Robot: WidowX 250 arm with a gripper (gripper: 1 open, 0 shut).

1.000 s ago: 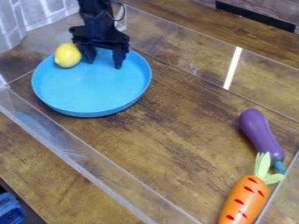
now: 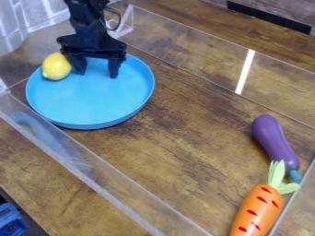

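My black gripper (image 2: 94, 53) hangs over the back of a blue round plate (image 2: 88, 100) at the upper left, fingers low at the plate's back part. A yellow ball-like object (image 2: 55, 66) sits on the plate just left of the gripper. Whether the fingers are open or shut is hard to make out.
A purple eggplant toy (image 2: 274, 140) and an orange carrot toy (image 2: 259, 207) lie at the right. The middle of the wooden table (image 2: 185, 138) is clear. Clear plastic walls border the area, and a blue object (image 2: 7, 219) sits at the lower left edge.
Over the last second the gripper, plate and yellow object have shifted left and slightly toward the front.
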